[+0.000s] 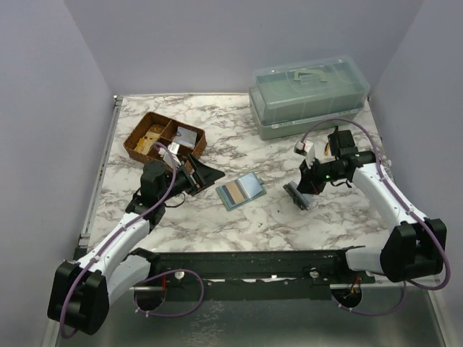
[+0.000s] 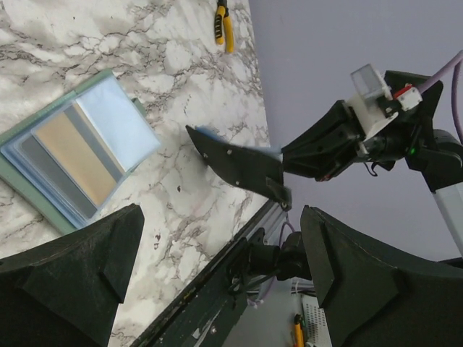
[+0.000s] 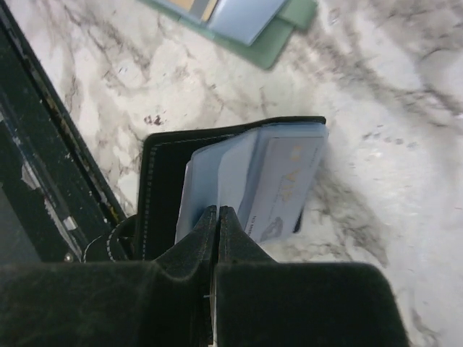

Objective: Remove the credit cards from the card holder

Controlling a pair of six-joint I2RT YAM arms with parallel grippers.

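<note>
The black card holder, with pale cards in it, hangs from my right gripper, whose fingers are shut on it; the top view shows it at right of centre, and the left wrist view shows its dark side (image 2: 231, 166). My left gripper (image 1: 203, 176) stands open left of centre, nothing between its fingers. An open green card holder with cards (image 2: 72, 155) in its clear sleeves lies on the marble table between the two grippers.
A wicker basket (image 1: 137, 134) with items sits at the back left, stacked clear plastic boxes (image 1: 307, 94) at the back right. Yellow-handled pliers (image 2: 228, 32) lie near the right. The front and middle table are mostly clear.
</note>
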